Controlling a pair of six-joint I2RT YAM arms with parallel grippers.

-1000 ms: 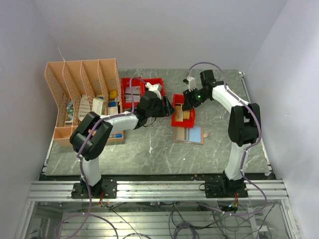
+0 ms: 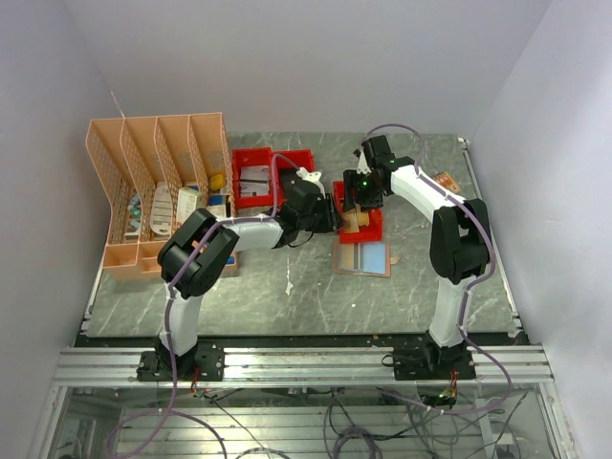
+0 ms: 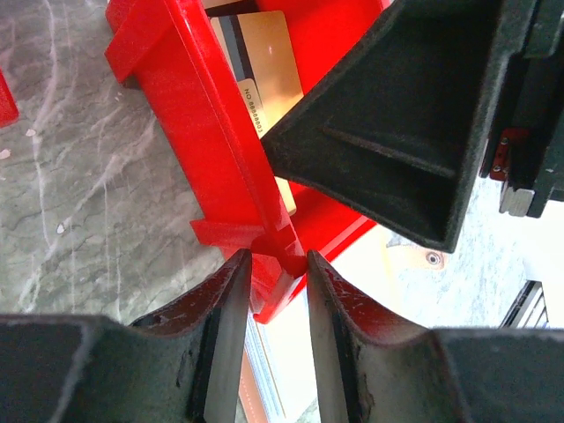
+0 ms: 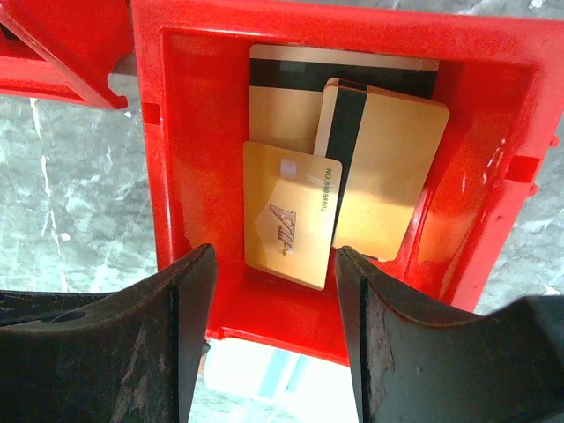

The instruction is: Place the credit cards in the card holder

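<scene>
A red bin (image 4: 471, 291) holds several gold cards, including a small numbered card (image 4: 286, 211) overlapping a larger one (image 4: 392, 176). In the left wrist view my left gripper is shut on the bin's near corner. My right gripper is open above the cards, nothing between its fingers; its dark body covers part of the bin in the left wrist view. The bin stands in the middle-right of the table in the top view.
An orange divided organizer (image 2: 121, 253) with assorted items fills the left. More red bins (image 2: 254, 200) stand behind my left arm. A board with pale panels (image 2: 373, 263) lies in front of the bin. The front table surface is otherwise clear.
Both arms have moved in over the red bin, the left rightward onto its edge, the right leftward and lower. The bin has shifted slightly right.
</scene>
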